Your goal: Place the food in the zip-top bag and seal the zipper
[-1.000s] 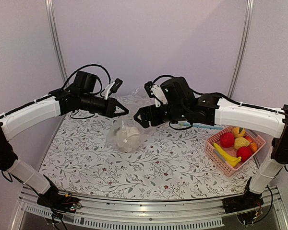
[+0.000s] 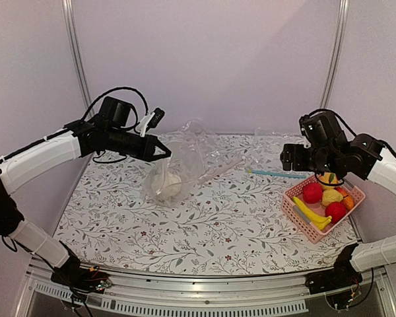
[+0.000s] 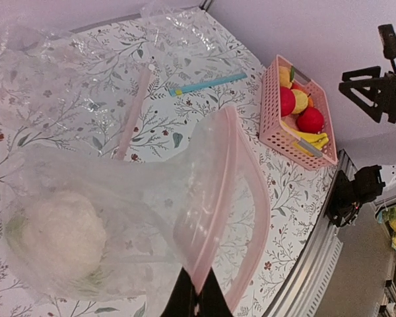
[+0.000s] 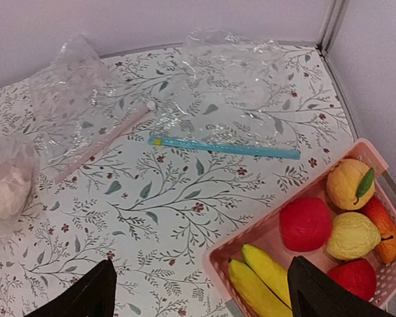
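Observation:
A clear zip bag with a pink rim (image 3: 218,198) hangs from my left gripper (image 2: 164,153), which is shut on that rim in the left wrist view. Its mouth gapes open. Inside the bag rests a white cauliflower (image 3: 63,241), seen through the plastic; in the top view it lies low in the bag, left of centre. My right gripper is open and empty, over the near-left side of the pink basket (image 4: 214,261). Yellow bananas (image 4: 261,277) show below its right finger.
Red balls of produce (image 4: 305,223) and yellow fruit (image 4: 350,181) fill the basket. A second bag with a pink strip (image 4: 102,146) and one with a blue strip (image 4: 224,148) lie flat at the back. The front middle of the table is clear.
My right gripper has swung from beside the bag mouth rightward to the basket, staying open and empty. The left gripper still holds the rim, almost unmoved. The cauliflower stays inside the bag.

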